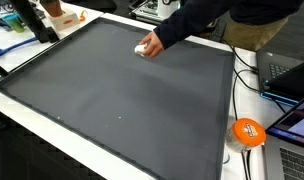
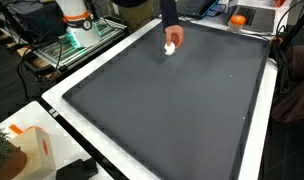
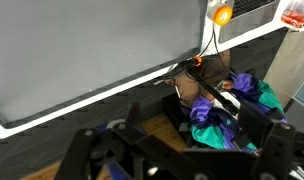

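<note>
A person's hand (image 1: pixel 156 42) reaches in over the far part of the dark grey board, holding a small white object (image 1: pixel 144 48). The same white object (image 2: pixel 170 49) shows below the fingers in exterior view 2, near the board's far edge. Whether it touches the board, I cannot tell. Along the bottom of the wrist view are the dark parts of my gripper, standing wide apart and open, with nothing held between them. The hand and white object are not visible in the wrist view.
The board (image 1: pixel 122 90) is otherwise bare but for a few tiny white specks, with a dark border. An orange-topped container (image 1: pixel 249 132) stands beside it near a laptop (image 1: pixel 292 155) and cables. In exterior view 2, white robot parts with orange bands (image 2: pixel 82 30) stand at the far left.
</note>
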